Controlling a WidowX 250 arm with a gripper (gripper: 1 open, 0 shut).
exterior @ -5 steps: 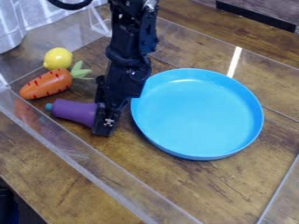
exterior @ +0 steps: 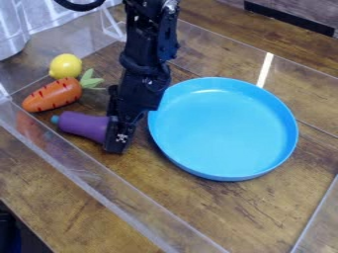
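My dark gripper (exterior: 119, 124) is lowered over a purple toy eggplant (exterior: 82, 126) in the lower left of the camera view, shut on its right end, which the fingers partly hide. The eggplant lies on the wooden surface just left of a large blue plate (exterior: 224, 125). An orange carrot (exterior: 50, 95) with a green top and a yellow lemon (exterior: 66, 65) lie above and left of the eggplant.
A clear plastic wall runs along the left and lower edge. A white object (exterior: 11, 25) stands at the top left. Bare wooden table (exterior: 238, 212) shows behind and in front of the plate.
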